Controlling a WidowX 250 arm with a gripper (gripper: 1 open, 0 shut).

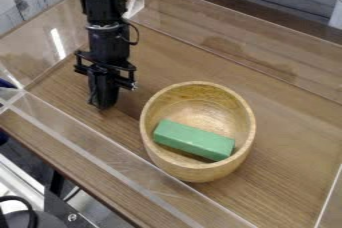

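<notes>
The black arm hangs down at the left of the camera view, its gripper (103, 98) low over the wooden surface, left of a round tan bowl (237, 105). The gripper looks shut, with nothing visible between its dark fingers, though they are small and hard to make out. In the bowl lies a green rectangular block (194, 140), lengthwise on a slant.
The wooden table (254, 42) is clear behind and right of the bowl. Pale strips cross its left side and front, and dark cables lie at the bottom left corner.
</notes>
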